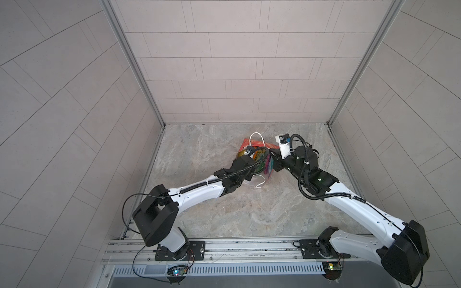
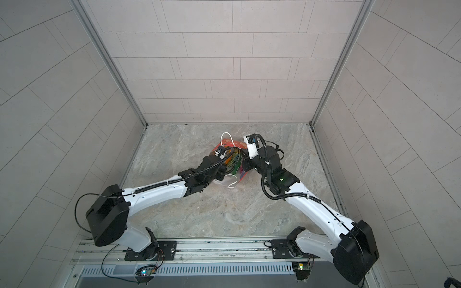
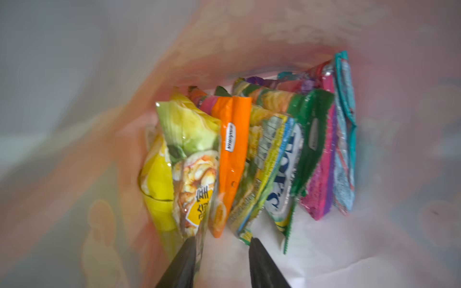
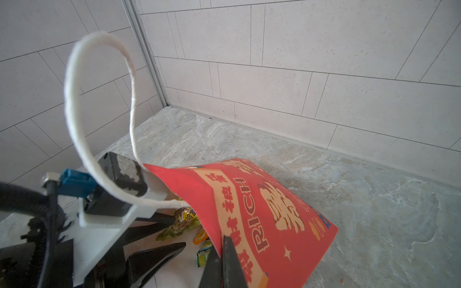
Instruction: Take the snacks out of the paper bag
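Observation:
The red paper bag [image 4: 283, 225] with white rope handles [image 4: 74, 105] lies mid-table, its opening held by my right gripper, which is shut on the bag's edge. My left gripper reaches down into the bag, fingers apart, nothing visible between them. Inside, in the left wrist view, snack packets stand in a packed row: yellow [image 3: 156, 182], noodle-pictured [image 3: 194, 187], orange [image 3: 230, 163], green [image 3: 312, 139], pink and blue ones [image 3: 344, 158].
Bare grey marble table [image 1: 201, 153] surrounds the bag on the left and front. Tiled walls close in the back and sides.

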